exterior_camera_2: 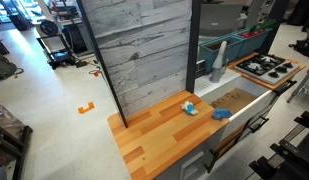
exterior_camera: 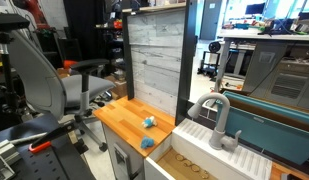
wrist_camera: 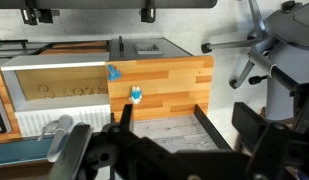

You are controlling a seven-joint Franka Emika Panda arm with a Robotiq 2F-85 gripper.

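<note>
A small blue-and-white object (exterior_camera: pixel 149 122) sits on the wooden counter (exterior_camera: pixel 122 118). Nearer the white-rimmed recess lies a crumpled-looking blue item (exterior_camera: pixel 147 143); what either one is cannot be made out. From above, the wrist view has both the blue-and-white object (wrist_camera: pixel 136 94) and the blue item (wrist_camera: pixel 113 72) on the wood. My gripper stands open, its dark fingers wide apart at the bottom of that view, with nothing between them. It hangs clear above the counter. The second exterior view also holds the blue-and-white object (exterior_camera_2: pixel 189 108) and the blue item (exterior_camera_2: pixel 222 113).
A recess (wrist_camera: pixel 64 74) with a brown floor and small ring-like shapes adjoins the counter. A grey faucet (exterior_camera: pixel 222 122) rises behind it. The wood-plank wall (exterior_camera_2: pixel 144 60) bounds the counter's back. A stove top (exterior_camera_2: pixel 262 66) lies farther along. Much of the wood is bare.
</note>
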